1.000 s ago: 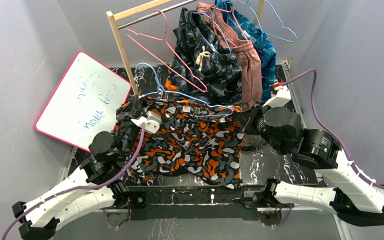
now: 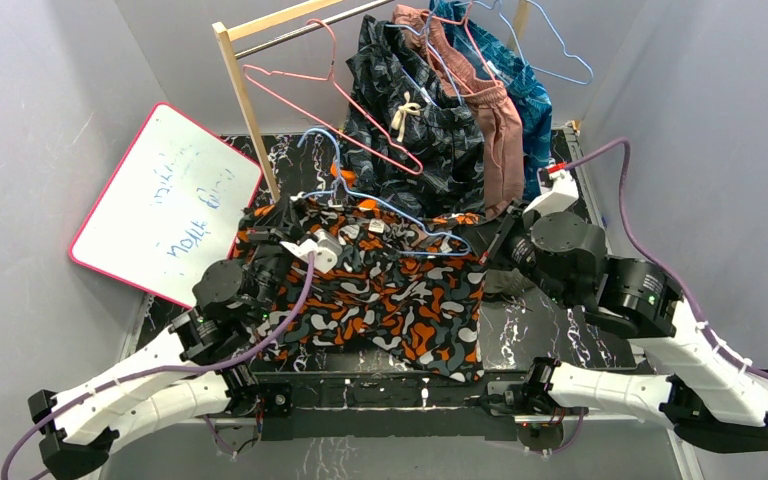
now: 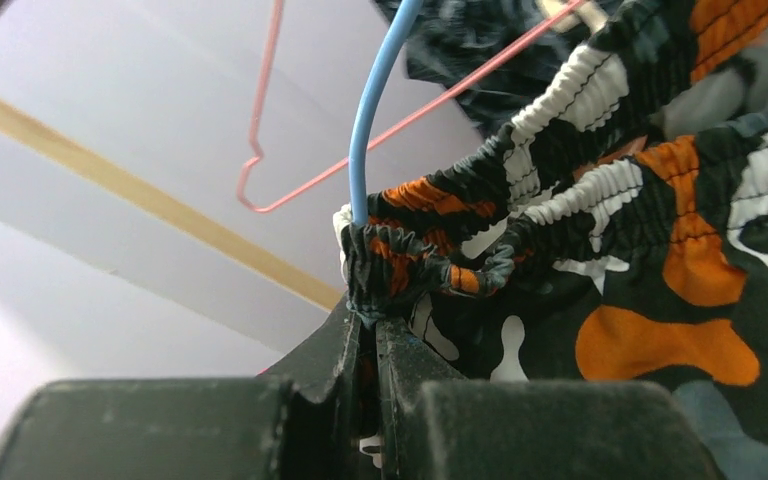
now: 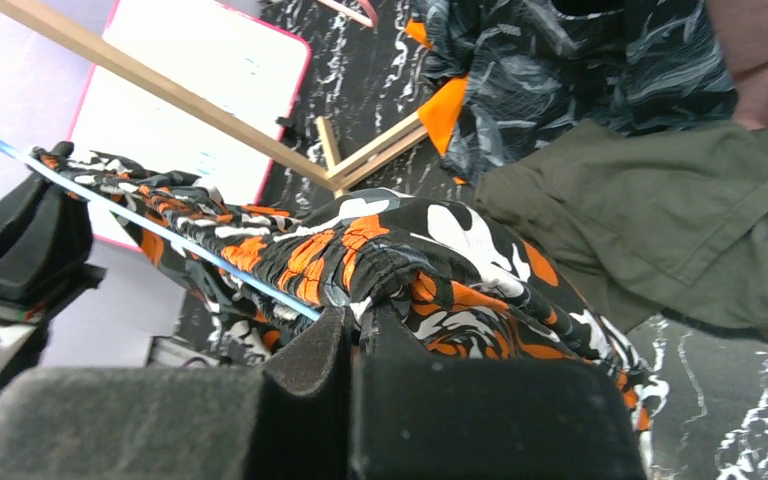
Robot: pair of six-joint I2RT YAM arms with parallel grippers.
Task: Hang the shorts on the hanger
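Observation:
Camouflage shorts in orange, grey and black (image 2: 415, 310) hang spread between my arms, waistband up. A blue hanger (image 2: 393, 208) lies along the waistband, its hook standing up at the left. In the left wrist view my left gripper is shut on a gathered bit of the waistband (image 3: 400, 265), and the blue hanger (image 3: 372, 110) goes down into the cloth just above the fingertips. My right gripper is shut on the waistband's other end; the hanger's bar (image 4: 190, 245) runs to its fingertips. Whether the bar's end is between them is hidden.
Behind stands a wooden rack (image 2: 240, 110) with an empty pink hanger (image 2: 332, 78) and dark, salmon (image 2: 500, 130) and blue garments. A whiteboard (image 2: 170, 200) leans at the left. Olive cloth (image 4: 650, 220) lies on the marbled table behind the shorts.
The blue hanger and its hook have shifted to the right. My left gripper has moved a little to the right with the waistband; the right gripper has barely moved.

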